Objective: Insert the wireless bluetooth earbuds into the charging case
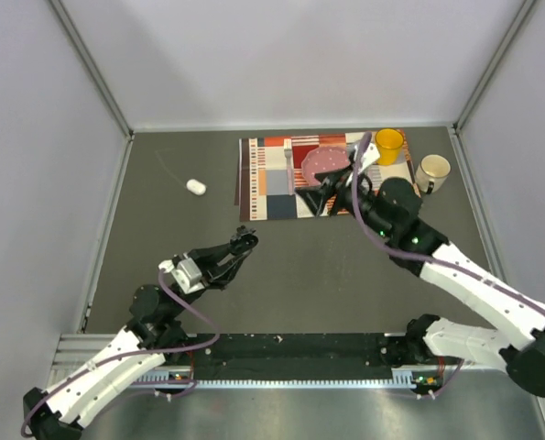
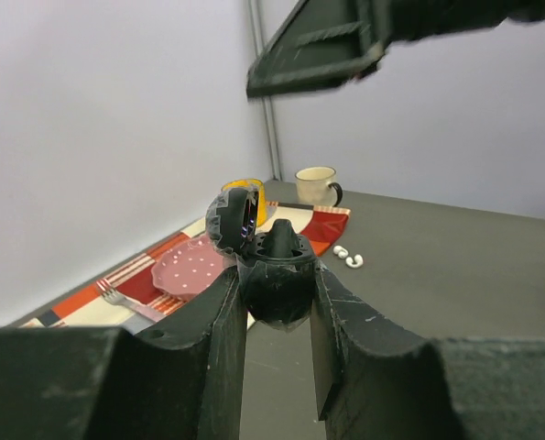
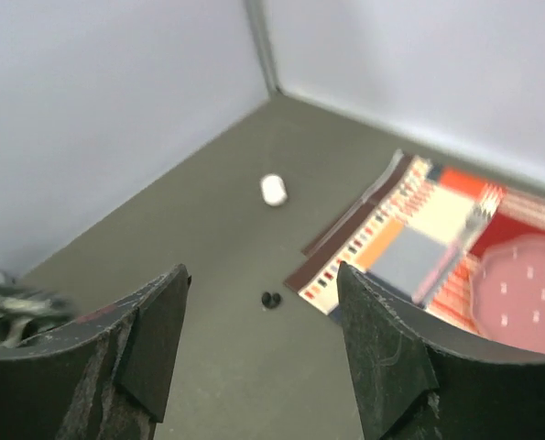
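My left gripper point(image 1: 235, 255) is shut on a black charging case point(image 2: 277, 275). The case's lid point(image 2: 231, 220) stands open, and how its slots are filled is hard to make out. One small black earbud lies on the table beside the placemat's near corner in the right wrist view. A pair of white earbuds point(image 2: 347, 257) rests on the table beyond the case in the left wrist view. Over the placemat, my right gripper point(image 1: 320, 198) is open, its fingers point(image 3: 158, 321) wide apart with nothing between them.
A striped placemat point(image 1: 277, 206) bears a pink plate point(image 1: 320, 163) and a fork point(image 1: 288, 158). Yellow point(image 1: 388, 145) and cream point(image 1: 432, 171) mugs stand at the back right. A white earbud case point(image 1: 196, 187) sits at left. Between the arms, the front table is clear.
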